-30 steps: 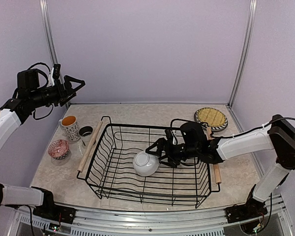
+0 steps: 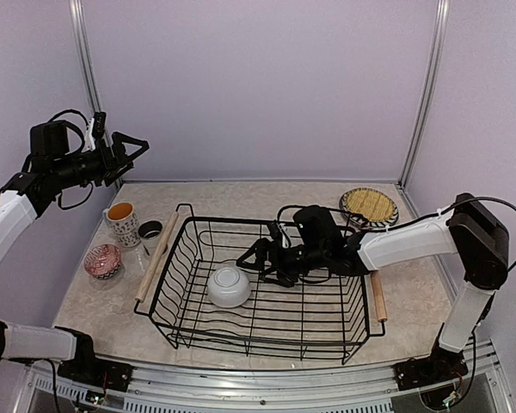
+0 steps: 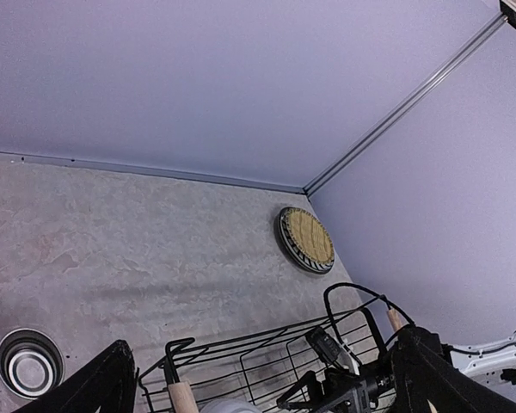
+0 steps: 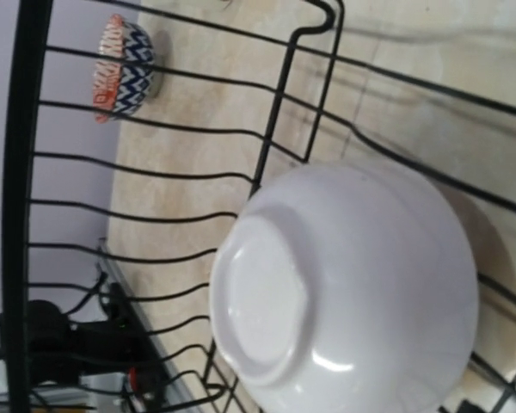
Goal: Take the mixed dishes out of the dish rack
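Note:
Upside down in the black wire dish rack (image 2: 267, 348) lies a white bowl (image 2: 230, 286), towards the rack's left side. In the right wrist view the white bowl (image 4: 370, 275) fills much of the picture, its foot ring turned to the left. My right gripper (image 2: 260, 264) is low over the rack just right of the bowl, open, with nothing between its fingers; whether it touches the bowl I cannot tell. High above the counter at the left, clear of the rack, my left gripper (image 2: 129, 155) hangs open and empty.
Left of the rack stand a patterned mug (image 2: 122, 224), a dark metal cup (image 2: 150, 234) and a red patterned bowl (image 2: 102, 261). Plates (image 2: 369, 206) lie at the back right. Wooden handles (image 2: 157, 258) cap the rack's sides. Behind the rack the counter is mostly bare.
The white bowl has shifted left inside the rack and now sits flatter, less tilted. My right gripper has moved left too. The left arm has stayed still.

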